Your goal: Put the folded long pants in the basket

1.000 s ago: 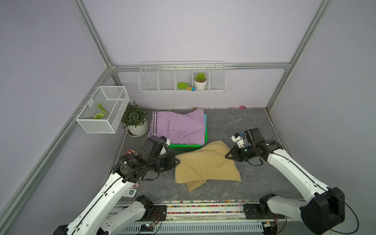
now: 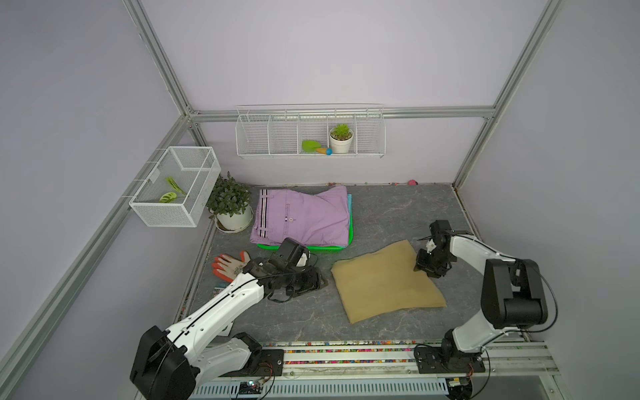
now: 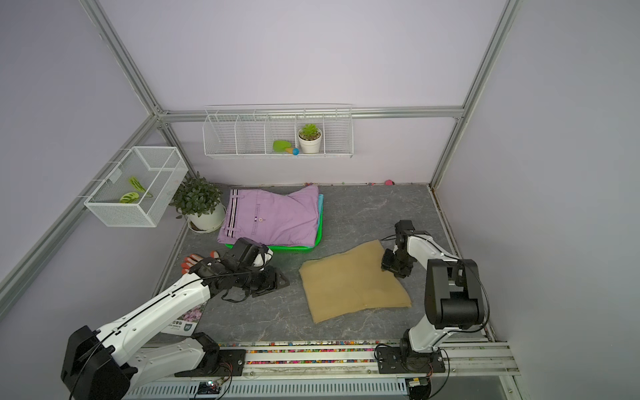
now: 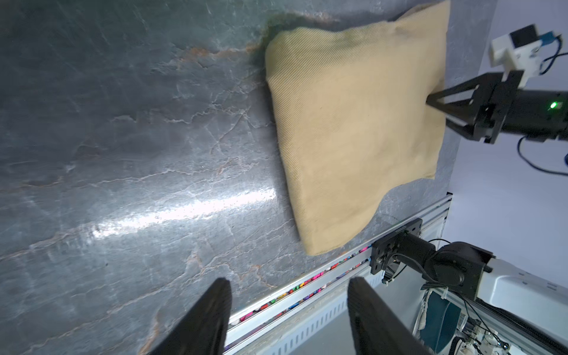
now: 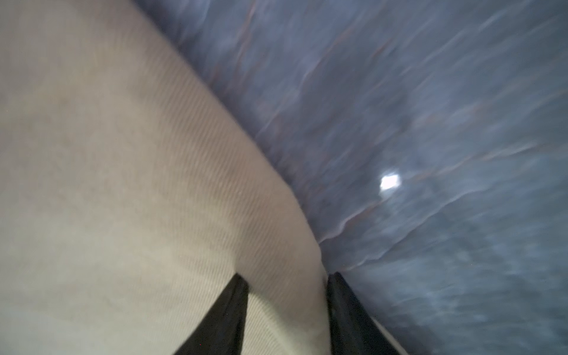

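The tan folded pants [image 2: 386,283] lie nearly flat on the grey table, right of centre. My left gripper [image 2: 322,280] is just off their left edge, its fingers [image 4: 210,313] apart over bare table with no cloth between them. At the right edge of the pants is my right gripper [image 2: 421,268]; its fingers [image 5: 227,319] stand apart on either side of the cloth's folded edge. The basket's green rim [image 2: 326,250] shows at the back, under folded purple clothing [image 2: 303,216] that covers most of it.
A potted plant [image 2: 232,210] stands left of the basket. A work glove [image 2: 230,266] lies by the left arm. Wire racks [image 2: 260,136] hang on the walls. Bare table lies at the back right.
The pants have shifted right and lie flatter than a second ago. My right gripper has moved right along with their edge. My left gripper has come away from their left edge.
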